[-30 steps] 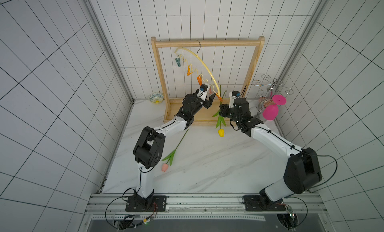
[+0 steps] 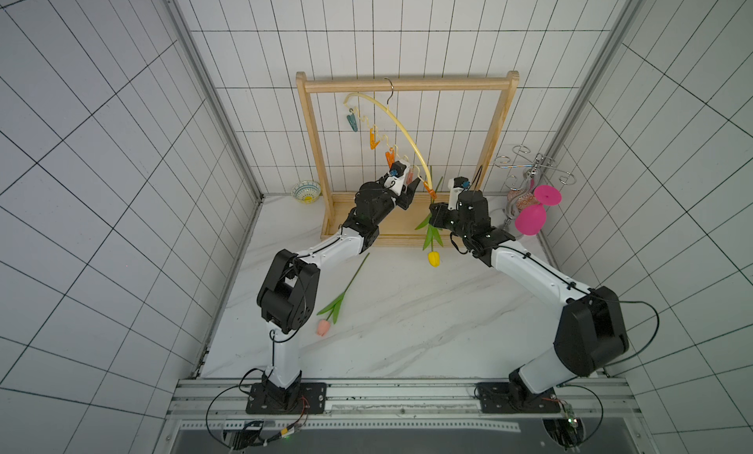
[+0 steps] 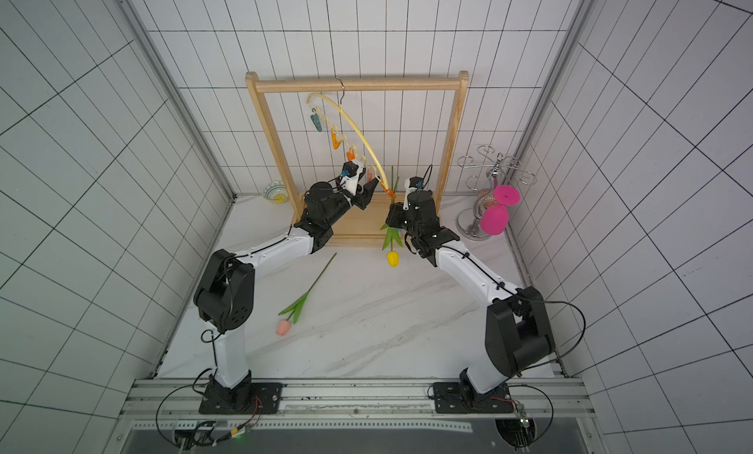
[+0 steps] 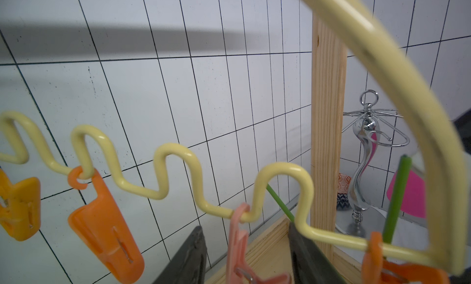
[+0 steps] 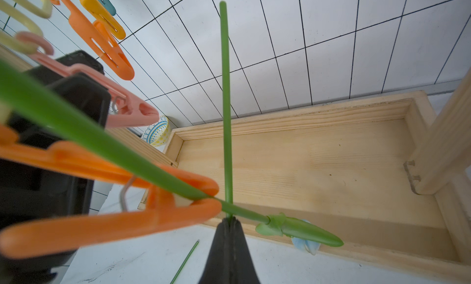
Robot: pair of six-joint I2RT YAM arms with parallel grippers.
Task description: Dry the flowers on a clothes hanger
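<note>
A pale yellow hanger (image 2: 403, 130) with clips hangs tilted from the wooden rack (image 2: 408, 84). My left gripper is part open around a pink clip (image 4: 238, 244) on the hanger's lower part. My right gripper is shut on an upright green stem (image 5: 225, 102) beside an orange clip (image 5: 162, 215); another stem (image 5: 117, 151) crosses that clip. A yellow tulip (image 2: 433, 258) hangs below my right gripper. A pink tulip (image 2: 322, 327) lies on the table at the left.
A patterned bowl (image 2: 306, 190) sits back left. A chrome stand (image 4: 360, 176) with pink discs stands at the right. The table's front middle is clear.
My left gripper has moved slightly up and left along the hanger, whose clips have shifted a little. The right gripper is almost still.
</note>
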